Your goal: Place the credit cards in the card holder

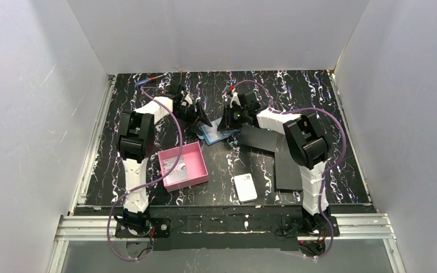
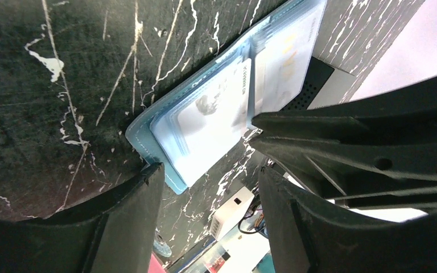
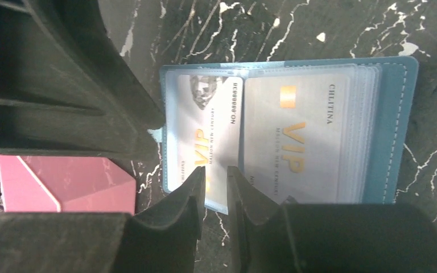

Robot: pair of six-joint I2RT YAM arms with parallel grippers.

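The blue card holder (image 1: 209,139) lies spread open on the dark marbled table, between my two grippers. In the right wrist view a VIP card (image 3: 219,122) sits in its left clear sleeve and another VIP card (image 3: 304,136) in the right sleeve. My left gripper is open at the holder's left end, its fingers well apart and a corner of the holder visible between them. Over the holder's lower edge in its own view, my right gripper is part open, with a narrow empty gap. Whether its tips touch the sleeves I cannot tell.
A pink box (image 1: 203,164) with a pale card (image 1: 174,169) inside stands front left. A white box (image 1: 245,188) lies at front centre. Dark panels (image 1: 288,172) cover the table right of centre. A blue-and-red tool (image 1: 147,81) lies back left.
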